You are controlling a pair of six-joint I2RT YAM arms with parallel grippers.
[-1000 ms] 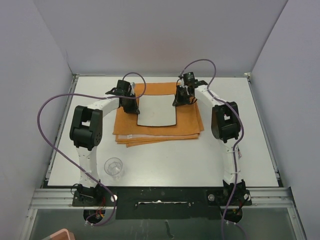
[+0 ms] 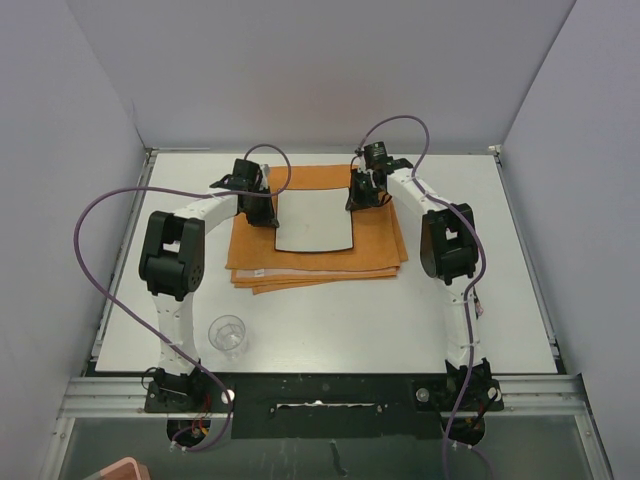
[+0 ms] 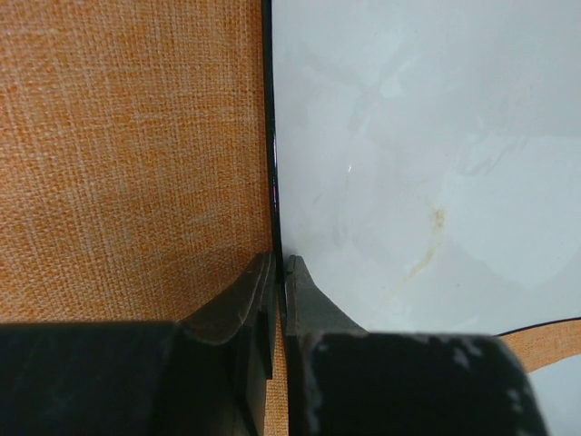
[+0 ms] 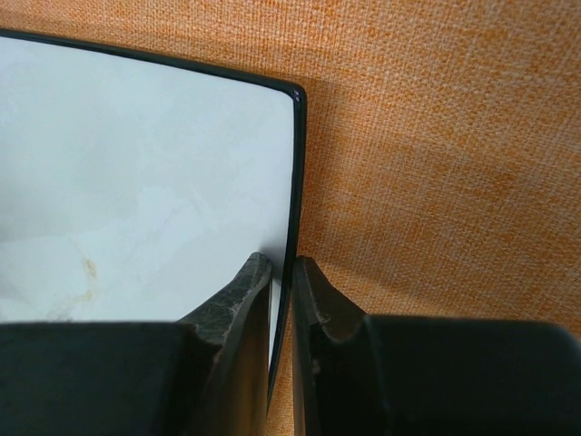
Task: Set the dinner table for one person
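Note:
A white square plate with a dark rim (image 2: 314, 220) lies on orange cloth mats (image 2: 376, 240) in the top view. My left gripper is at the plate's left edge, shut, its fingertips against the dark rim; whether the rim is between them is hard to tell. My right gripper is at the opposite edge, shut on the plate's dark rim, near a corner in the right wrist view.
A clear glass (image 2: 228, 334) stands at the front left of the white table (image 2: 340, 330). Small items at the right are partly hidden by my right arm. The front middle of the table is clear.
My right gripper has shifted very slightly; the plate and my left gripper look almost unmoved.

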